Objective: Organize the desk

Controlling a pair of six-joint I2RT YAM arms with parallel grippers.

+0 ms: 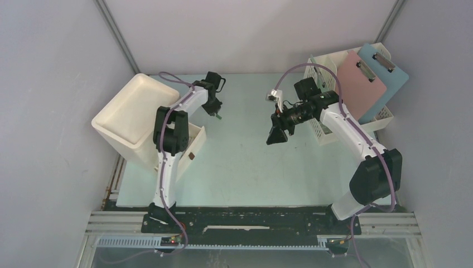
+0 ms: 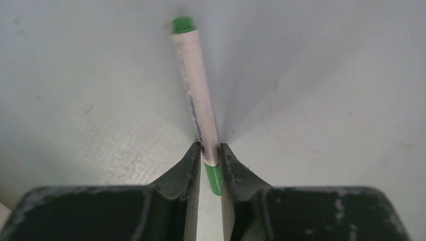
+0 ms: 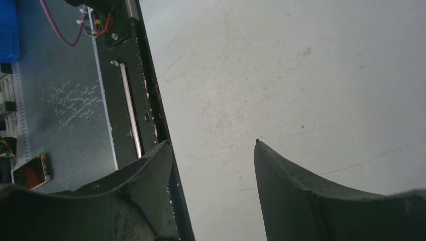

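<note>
A white marker with green ends [image 2: 202,90] is held in my left gripper over the desk top in the left wrist view, mostly hidden under the arm in the top view. My left gripper has its narrowed fingertips on either side of the marker near its lower green end, apparently gripping it. My right gripper stands open and empty over bare desk near the front edge in its wrist view; from above, it is at the centre right.
A cream open bin [image 1: 99,121] and a drawer box [image 1: 196,146] stand at the left. At the back right, a white rack [image 1: 384,120] holds pink [image 1: 357,92] and blue [image 1: 390,84] clipboards. The desk's middle is clear.
</note>
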